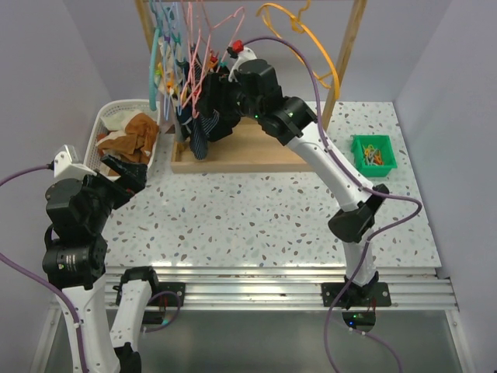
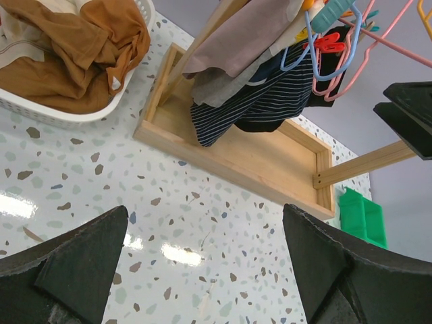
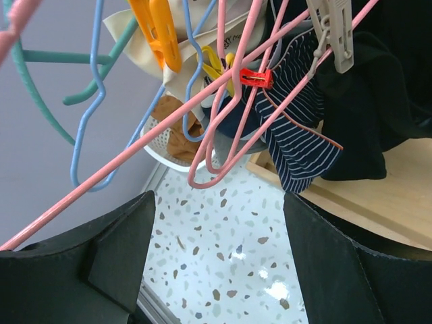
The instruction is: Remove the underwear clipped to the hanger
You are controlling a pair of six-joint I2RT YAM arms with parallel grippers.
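Clothes hang clipped to coloured hangers on the rack: striped dark underwear (image 3: 297,148), a black garment (image 3: 364,108), grey and beige pieces (image 2: 236,40). A red clip (image 3: 256,78) and a grey clip (image 3: 341,34) sit among the pink hanger wires. My right gripper (image 1: 211,99) is up among the hangers, fingers apart and facing the striped garment, nothing visible between them in the right wrist view. My left gripper (image 1: 128,175) waits low at the left, open and empty, over the speckled table.
A white basket (image 1: 103,116) with brown cloth stands back left. A wooden box (image 1: 272,159) lies under the rack, a green bin (image 1: 373,155) at the right. The table's front (image 1: 248,233) is clear.
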